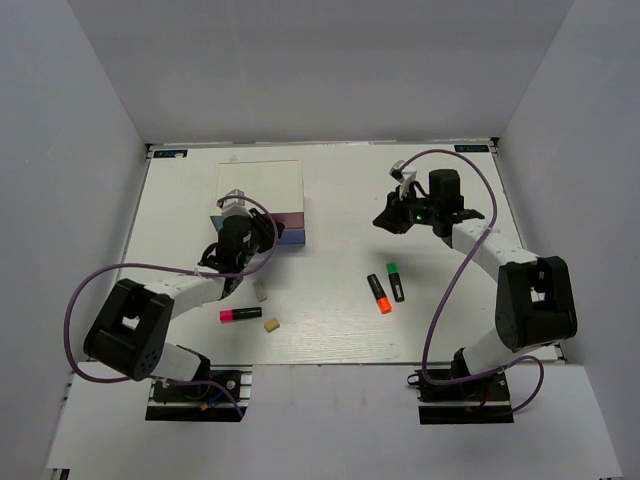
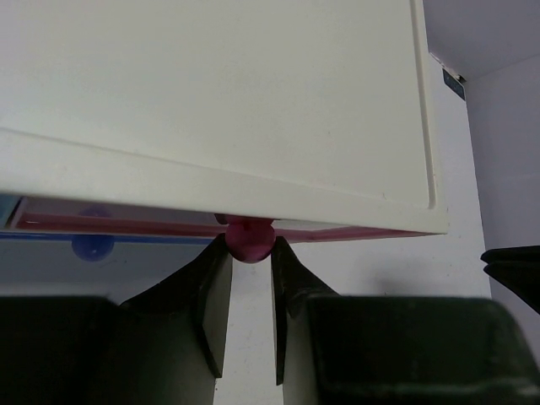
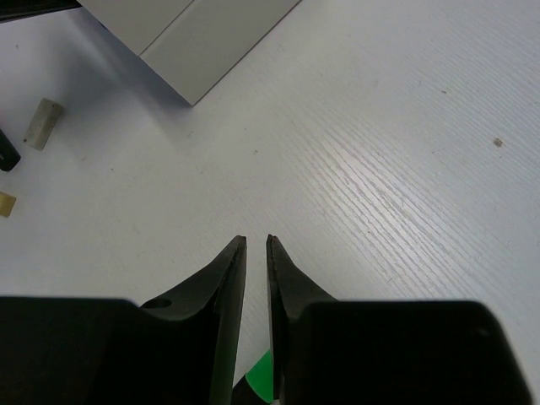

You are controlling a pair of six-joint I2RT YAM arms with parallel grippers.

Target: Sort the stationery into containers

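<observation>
The white organiser (image 1: 258, 185) with coloured drawers stands at the back left. My left gripper is at its front, fingertips at the round pink knob (image 2: 251, 240) of the pink drawer, partly open around or just before it; whether it grips is unclear. My right gripper hangs over the table at the right, its fingertips close together, nothing visible between them. Below lie a black-and-green marker (image 1: 395, 282) and a black-and-orange marker (image 1: 379, 293). A black-and-pink marker (image 1: 240, 314), a grey eraser (image 1: 260, 291) and a tan block (image 1: 271, 325) lie at the left front.
A blue drawer knob (image 2: 93, 247) shows under the pink drawer. The table (image 1: 335, 200) is clear between the organiser and my right arm and along the middle.
</observation>
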